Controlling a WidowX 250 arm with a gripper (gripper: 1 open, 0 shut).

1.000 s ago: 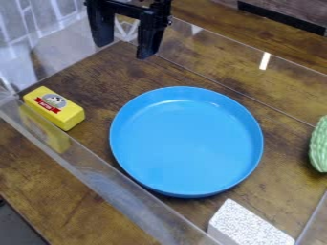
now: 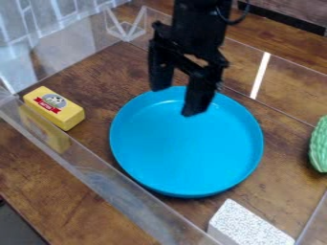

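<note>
My black gripper (image 2: 182,96) hangs over the back part of a round blue plate (image 2: 186,153), its two fingers apart and pointing down, with nothing seen between them. A yellow box (image 2: 54,107) with a small printed picture lies on the wooden surface to the left of the plate. I cannot tell how high the fingers are above the plate.
A green ribbed object (image 2: 318,149) sits at the right edge, and a white speckled block (image 2: 246,226) lies at the bottom right. Clear walls (image 2: 40,55) border the wooden area. The plate's front part is bare.
The gripper has moved from the back left forward and to the right, coming over the blue plate. The other objects are where they were.
</note>
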